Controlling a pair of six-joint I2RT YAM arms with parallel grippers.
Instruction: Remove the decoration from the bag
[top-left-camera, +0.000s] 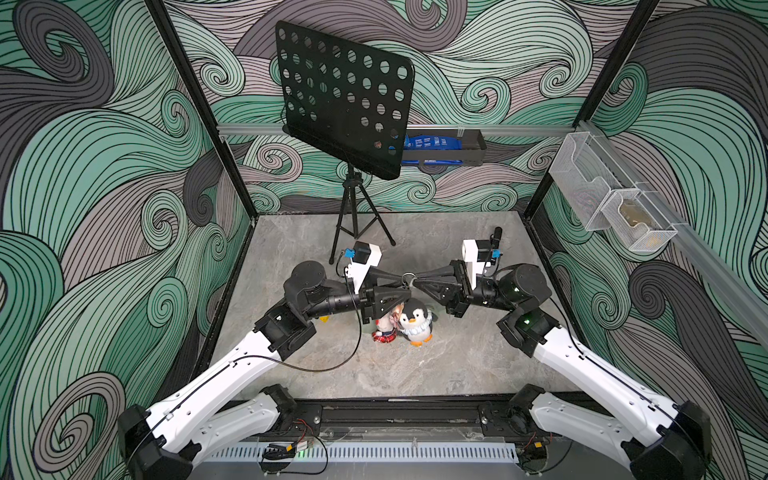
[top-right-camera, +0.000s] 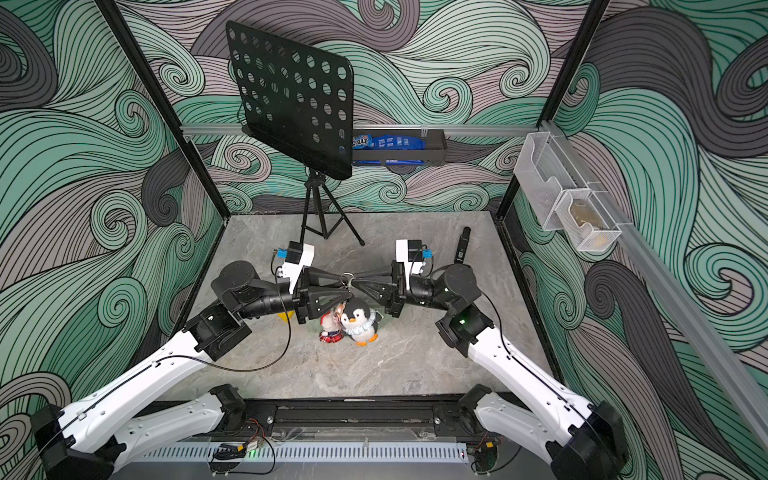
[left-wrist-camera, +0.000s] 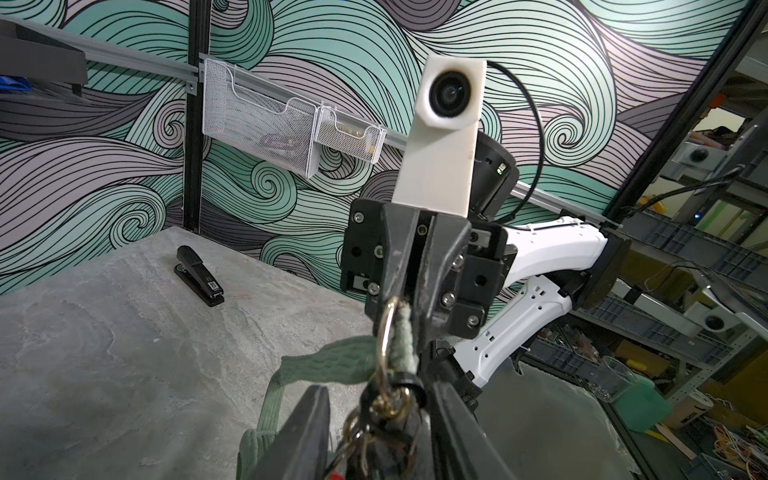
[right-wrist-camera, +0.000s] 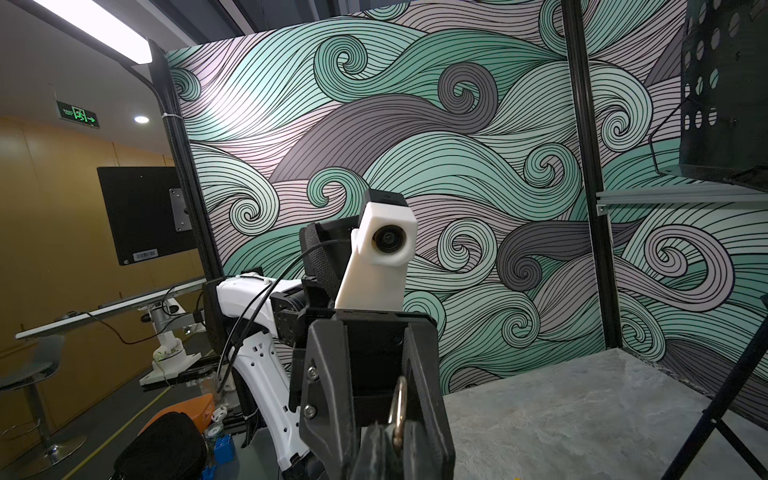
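A penguin figure (top-left-camera: 416, 321) and a pink figure with a red plaid base (top-left-camera: 385, 324) hang together below the grippers. Above them is a metal ring (top-left-camera: 408, 277), with my right gripper (top-left-camera: 415, 282) shut on it. In the right wrist view, the gold ring (right-wrist-camera: 398, 412) stands up between the closed fingers. My left gripper is open around the metal links and dark clasp (left-wrist-camera: 392, 404) below the ring; its fingers stand apart on both sides. A green strap (left-wrist-camera: 328, 364) runs beside the ring. A bag's body is mostly hidden.
A black music stand (top-left-camera: 352, 192) stands at the back left, and a black stapler (left-wrist-camera: 200, 276) lies at the back right of the table. Mesh baskets (top-left-camera: 612, 196) hang on the right rail. The front of the grey tabletop (top-left-camera: 472, 368) is clear.
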